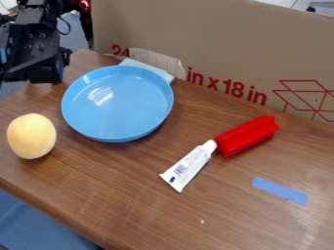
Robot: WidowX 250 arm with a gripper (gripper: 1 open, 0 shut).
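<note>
My black gripper [37,61] hangs at the top left, above the table's edge and to the left of a blue plate [117,103]; its fingers are dark and hard to make out, and I see nothing held. A pale yellow round object [30,136] sits near the left edge, below the plate. A white tube [185,171] lies right of centre, its cap end close to a red cylindrical object [247,134].
A large cardboard box [222,49] stands along the back. A strip of blue tape [279,191] is on the wooden table [156,220] at the right. The front middle of the table is clear.
</note>
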